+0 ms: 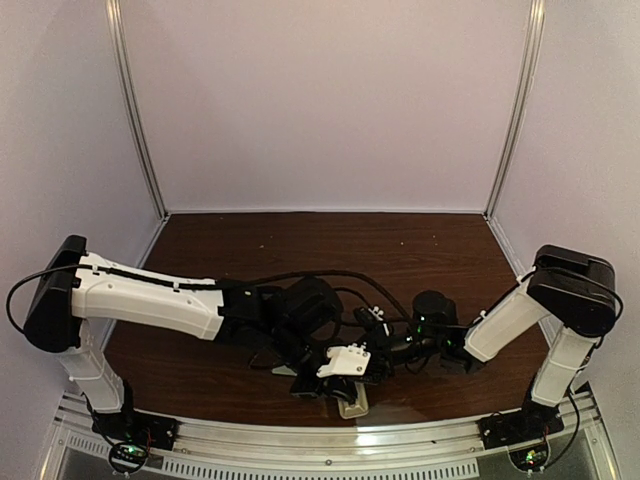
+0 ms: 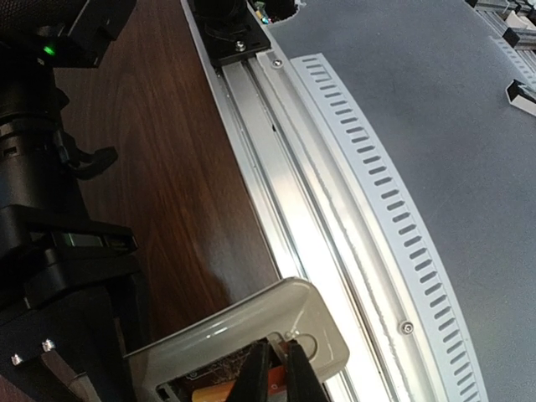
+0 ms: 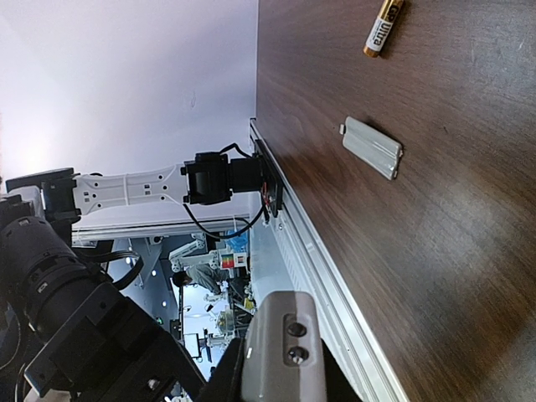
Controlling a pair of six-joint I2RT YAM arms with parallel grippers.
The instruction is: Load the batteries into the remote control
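The grey remote (image 1: 353, 405) is held near the table's front edge by my right gripper, shut on it. In the left wrist view its battery compartment (image 2: 311, 314) faces up, with an orange battery (image 2: 216, 392) lying in it. My left gripper has its dark fingertips down in the compartment at the battery; how far they are apart is hard to see. In the right wrist view a loose battery (image 3: 382, 32) and the grey battery cover (image 3: 370, 147) lie apart on the table.
The aluminium front rail (image 1: 430, 433) runs just below the remote. Both arms cover the middle front of the wooden table (image 1: 330, 240); its back half is clear.
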